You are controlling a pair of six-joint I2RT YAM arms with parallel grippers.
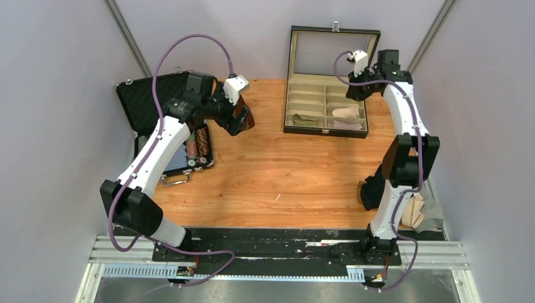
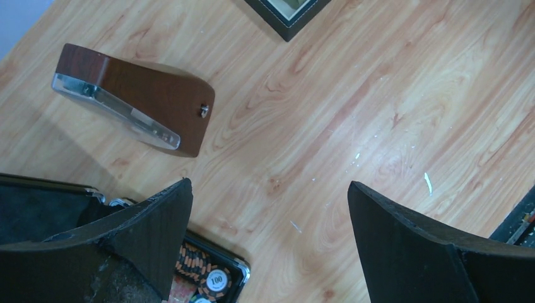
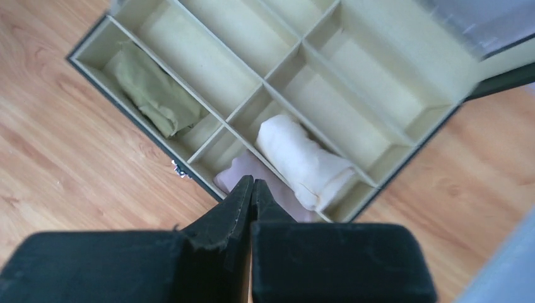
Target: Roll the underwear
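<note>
In the compartmented box [image 1: 306,96] at the back right lie a rolled cream garment [image 1: 346,113] [image 3: 296,158], a lilac one [image 1: 347,125] [image 3: 246,170] in the cell beside it, and an olive one [image 1: 306,120] [image 3: 154,91] in a corner cell. Above the box's right side, my right gripper is shut, nothing visible between its fingers. My left gripper hangs open and empty over the table, near a brown wooden object [image 2: 154,98].
An open case of chips [image 1: 199,151] stands on the left. Dark and striped cloths [image 1: 372,189] lie at the front right, partly under the right arm. The middle of the table [image 1: 284,170] is clear.
</note>
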